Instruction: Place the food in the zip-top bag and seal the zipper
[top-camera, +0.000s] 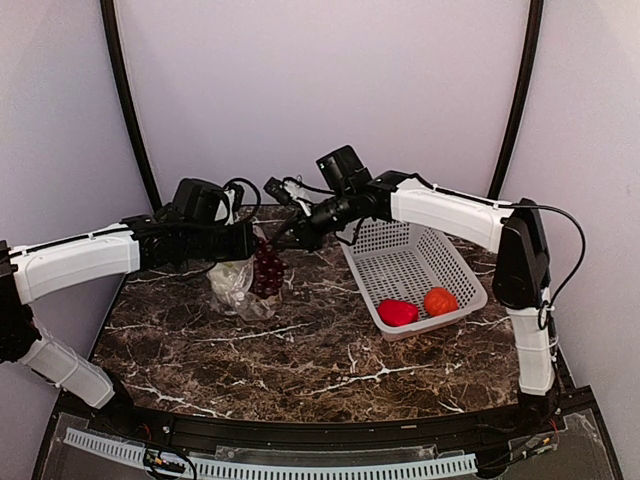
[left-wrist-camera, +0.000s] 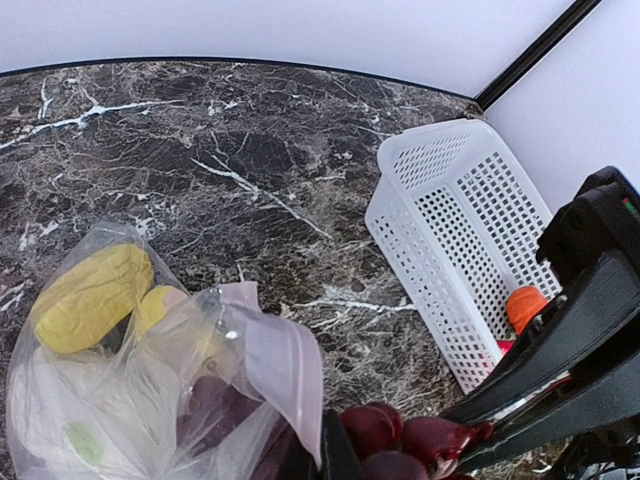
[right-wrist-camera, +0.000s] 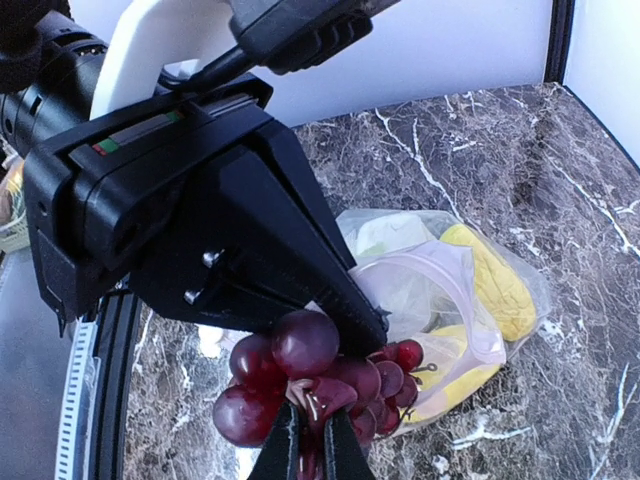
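Note:
The clear bag (top-camera: 236, 290) stands at the left of the table, with yellow and pale food inside it. My left gripper is shut on the bag's rim (left-wrist-camera: 308, 385), and the mouth gapes toward the right arm. A bunch of dark red grapes (right-wrist-camera: 335, 375) hangs at that mouth from my right gripper, which is shut on its upper part. In the left wrist view, dark grapes (left-wrist-camera: 212, 408) show through the plastic while others (left-wrist-camera: 372, 430) bulge outside the rim. How deep the bunch sits is partly hidden by the left fingers.
A white perforated basket (top-camera: 362, 275) stands to the right, holding a red item (top-camera: 398, 312) and an orange-red round item (top-camera: 440, 301). Both grippers are close together above the bag. The front of the table is clear.

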